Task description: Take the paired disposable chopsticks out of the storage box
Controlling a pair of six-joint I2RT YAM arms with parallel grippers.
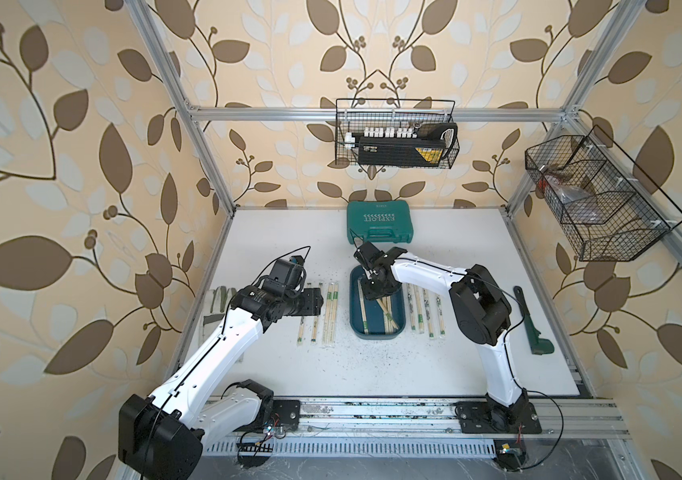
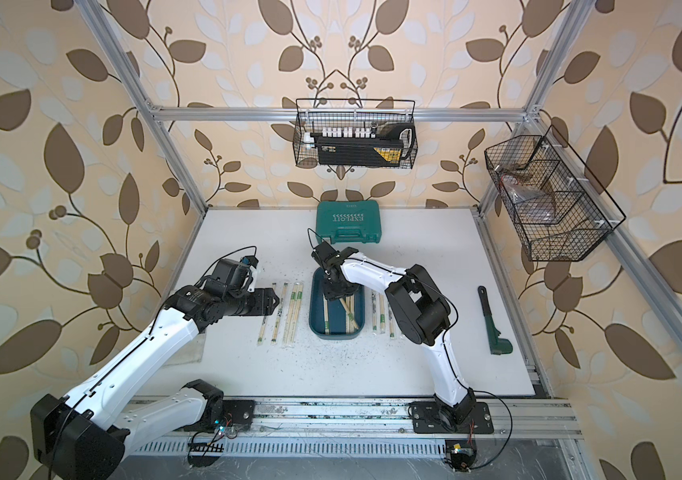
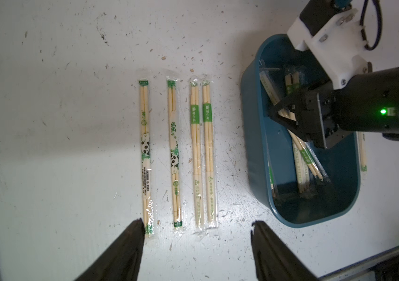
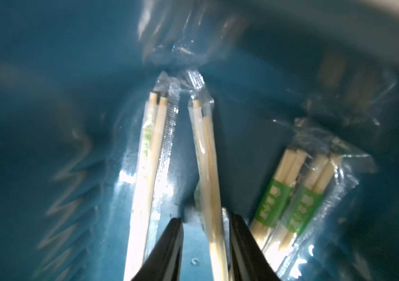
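The blue storage box (image 3: 257, 154) stands mid-table with several wrapped chopstick pairs inside. My right gripper is down in it, fingers part open around a slanting wrapped pair (image 4: 211, 173); the pair lies nearer the right finger, with a gap at the left one. To the left is another wrapped pair (image 4: 149, 154), and two green-banded pairs (image 4: 286, 201) are at the right. Left of the box, my left gripper hangs open above the table. Several wrapped pairs (image 3: 174, 154) lie side by side below it; nothing is held there.
More wrapped pairs (image 1: 429, 312) lie just right of the box. Behind it sits a green case (image 1: 379, 220). A dark green tool (image 1: 531, 324) is near the right edge. The front table strip is clear.
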